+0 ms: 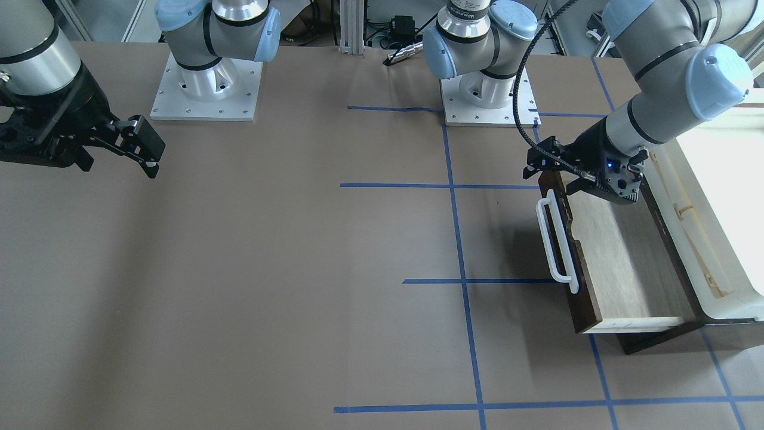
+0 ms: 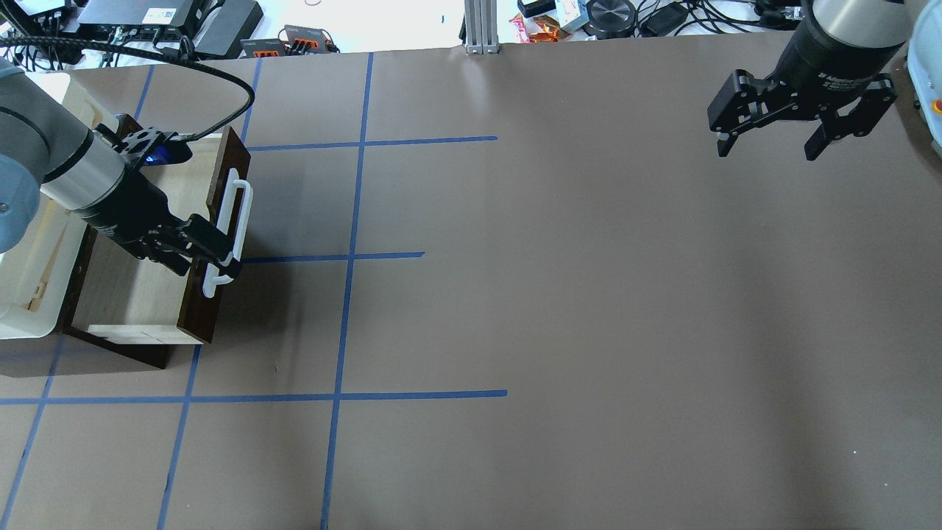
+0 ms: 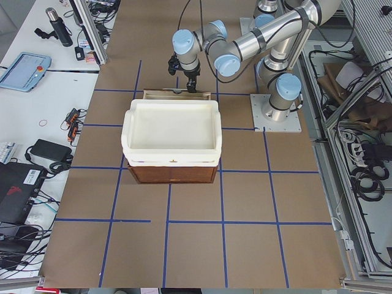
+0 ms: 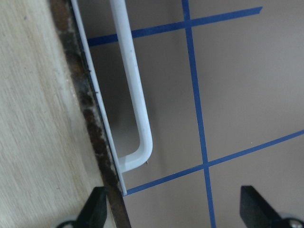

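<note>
My gripper is at the front board of a pulled-out wooden drawer with a white handle, over the end of that board. In the left wrist view the two fingertips stand wide apart; the board's dark edge runs beside the left one, and the handle lies between and above them. The drawer sits in a small cabinet topped by a white tray.
Other robot arms stand at the back and side, one dark gripper well clear at the right in the top view. The brown table top with blue tape lines is open in front of the drawer.
</note>
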